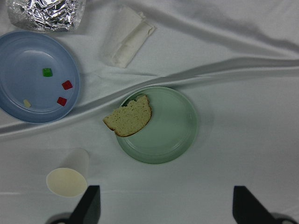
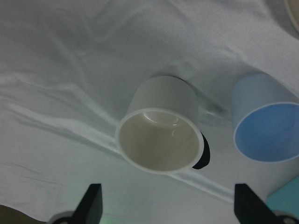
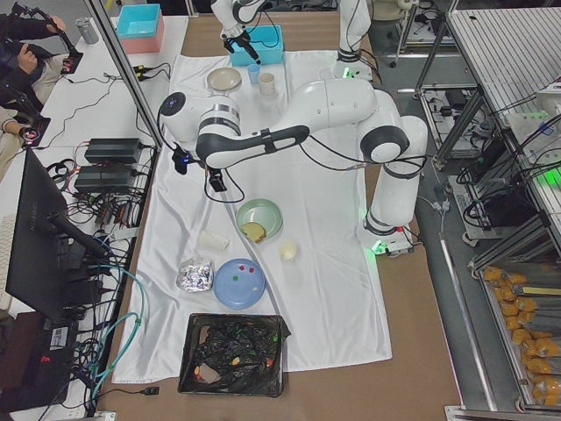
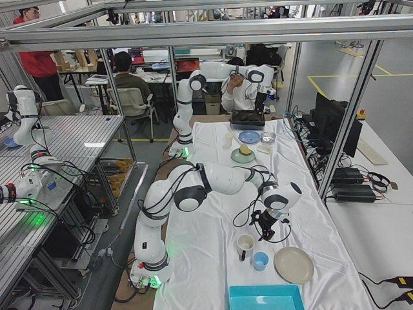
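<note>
My left gripper is open over the cloth (image 3: 316,298), near a green plate (image 1: 163,140) with a slice of bread (image 1: 128,116), a cream cup (image 1: 66,175) and a blue plate (image 1: 32,79) holding small red, green and pale pieces. A white folded item (image 1: 128,39) and a foil-covered object (image 1: 44,14) lie beyond. My right gripper is open above a white mug (image 2: 159,100) with a dark handle, beside a blue cup (image 2: 257,93). Nothing shows between either pair of fingers.
A black-lined bin (image 3: 232,355) stands at the left arm's table end. A turquoise tray (image 4: 264,297) and a beige plate (image 4: 293,265) are by the right arm. The cloth between has bare stretches. A monitor and cables border one side.
</note>
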